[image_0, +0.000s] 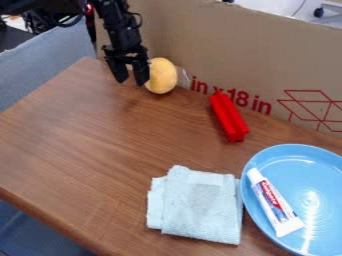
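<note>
My black gripper (130, 72) is at the back left of the wooden table, just left of a pale yellow rounded object (162, 75) against the cardboard wall, close to it or touching. Its fingers point down, slightly above or at the tabletop; whether they are open or shut is hard to tell. A red oblong object (227, 117) lies to the right. At the front right a blue plate (310, 175) holds a white tube (273, 204). A folded light cloth (197, 203) lies left of the plate.
A cardboard wall (254, 55) printed in red runs along the back of the table (87, 150). The centre and left of the tabletop are otherwise clear. The table's left edge borders a blue-grey area.
</note>
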